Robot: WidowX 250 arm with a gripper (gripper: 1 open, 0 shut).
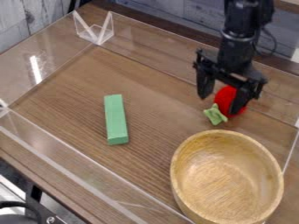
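Note:
The dark gripper (pixel 225 96) is lowered at the right of the table, its fingers open and pointing down around a red object (pixel 233 103), partly hidden by them. A small light green piece (pixel 214 115) lies just below left of the red object. Whether the fingers touch the red object cannot be told.
A large tan bowl (pixel 225 149) fills the lower right. A green block (pixel 114 120) lies at the left middle. A clear plastic corner piece stands at the back left. The middle and left of the table are mostly clear.

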